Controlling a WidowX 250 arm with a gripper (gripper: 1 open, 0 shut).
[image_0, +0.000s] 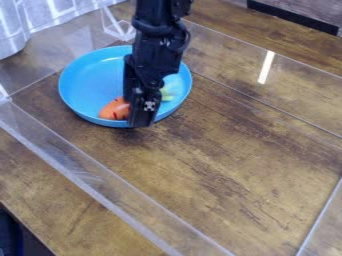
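The black gripper (142, 98) is down in a blue bowl (88, 72), over an orange carrot-like object (115, 110) whose pale green end (171, 90) shows to the right. The gripper's body hides the middle of the object, and whether the fingers touch it is unclear. How far the fingers stand apart is hard to see.
The wooden table (234, 170) is clear to the right and in front. Clear plastic edging runs along the left, and a white crumpled item (14, 25) lies at the top left.
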